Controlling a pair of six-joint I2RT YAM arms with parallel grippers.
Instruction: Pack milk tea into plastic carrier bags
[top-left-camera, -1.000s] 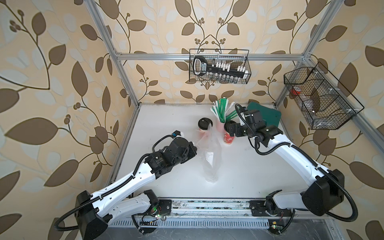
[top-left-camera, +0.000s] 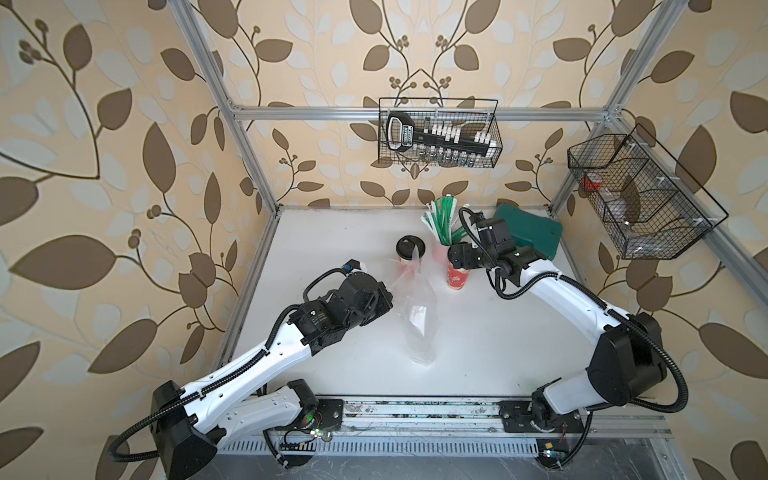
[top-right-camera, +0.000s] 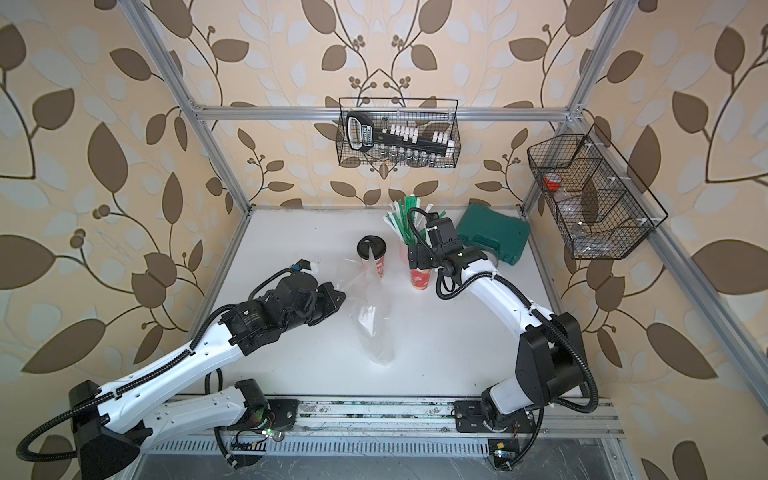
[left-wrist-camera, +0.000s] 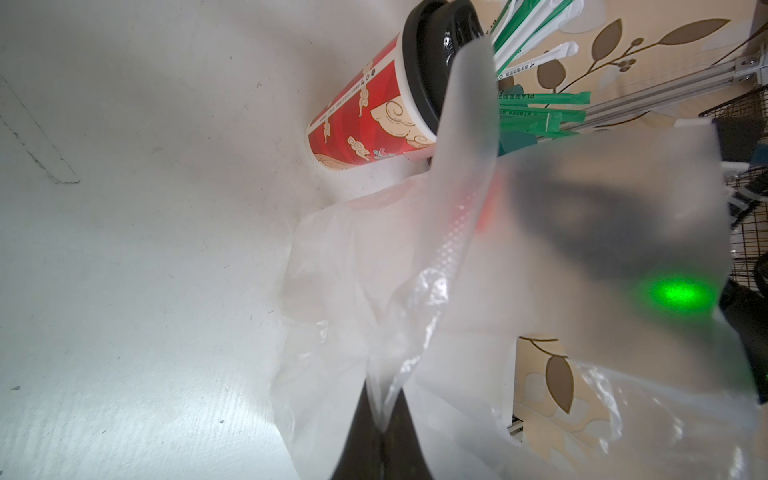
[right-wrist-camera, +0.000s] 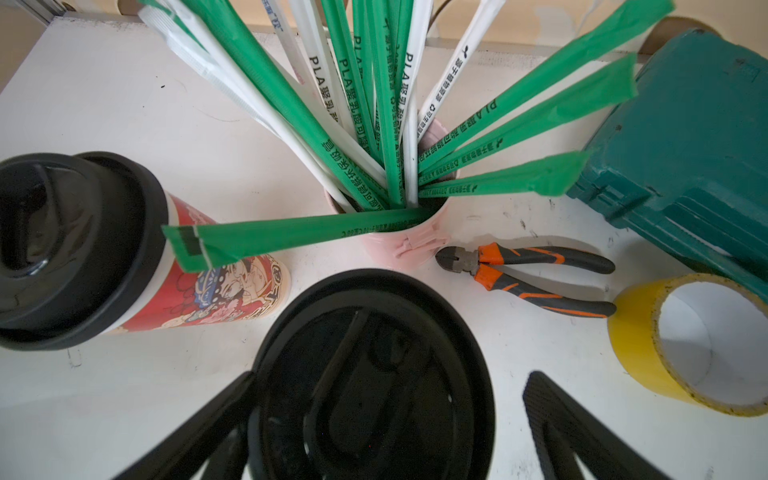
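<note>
A translucent plastic bag (left-wrist-camera: 432, 296) hangs from my left gripper, whose fingers are shut on its gathered edge. In the top left view the bag (top-left-camera: 420, 320) droops over the table's middle. Behind it stands a red milk tea cup with a black lid, also at the left of the right wrist view. A second black-lidded cup (right-wrist-camera: 376, 392) lies between the open fingers of my right gripper, with visible room on its right side. The red side of this cup (top-left-camera: 457, 278) shows below the gripper in the top left view.
A pink holder (right-wrist-camera: 408, 240) full of wrapped straws (right-wrist-camera: 384, 104) stands just behind the cups. Cutting pliers (right-wrist-camera: 520, 276), a yellow tape roll (right-wrist-camera: 680, 344) and a green case (right-wrist-camera: 696, 144) lie to the right. The table's left half is clear.
My right gripper has moved left and come over the second cup. The left arm has stayed in place, while the hanging bag has swayed slightly.
</note>
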